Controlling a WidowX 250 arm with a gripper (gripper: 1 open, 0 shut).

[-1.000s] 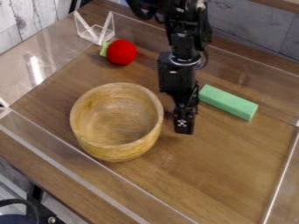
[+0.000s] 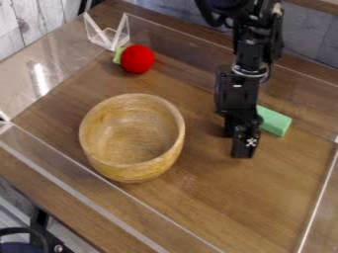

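The black arm reaches down from the top right, with my gripper (image 2: 242, 140) low over the wooden table, just right of a tan bowl (image 2: 130, 137). A pale green block (image 2: 275, 122) lies behind and right of the gripper, partly hidden by it. Whether the fingers are open or shut, or hold anything, cannot be told.
A red ball (image 2: 136, 59) with some green beside it lies at the back left, near a white wire-like object (image 2: 109, 33). The front and right of the table (image 2: 224, 208) are clear.
My gripper has moved right, away from the bowl, and now covers more of the green block.
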